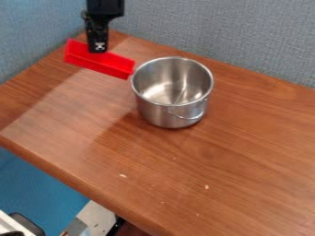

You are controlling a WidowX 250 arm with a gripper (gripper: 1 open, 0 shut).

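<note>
A red rectangular block point(106, 64) hangs tilted at the upper left, left of and a little above a steel pot point(172, 106). My black gripper point(99, 46) points down at the block from above and is closed, holding it. The pot stands upright on the wooden table and looks empty.
The wooden table point(222, 175) is clear to the front and right of the pot. Grey-blue padded walls line the back and left. The table's front-left edge drops to a blue surface.
</note>
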